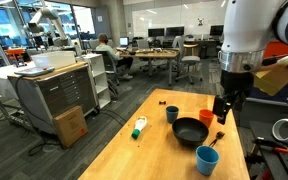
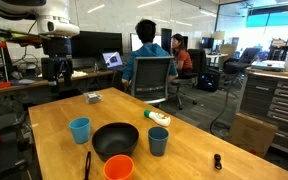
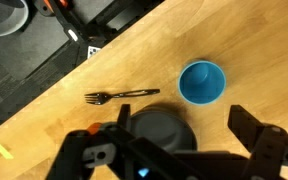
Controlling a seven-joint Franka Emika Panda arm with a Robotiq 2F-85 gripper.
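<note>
My gripper is open and empty, held above the table, its two dark fingers spread at the bottom of the wrist view. Below it sit a light blue cup [image 3: 201, 83] and a black pan or bowl [image 3: 164, 127], partly hidden by the gripper. A dark fork [image 3: 122, 96] lies flat beside them. In exterior view 2 an orange cup [image 2: 119, 167] stands by the black bowl [image 2: 115, 141], and a grey-blue cup [image 2: 158, 141] is on its other side. The light blue cup [image 2: 80, 130] stands nearest the arm.
A white and green bottle [image 1: 139, 127] lies on the wooden table, and a small dark object [image 2: 218, 161] rests toward one end. Much of the table [image 1: 114, 155] is bare. People sit at desks in the background.
</note>
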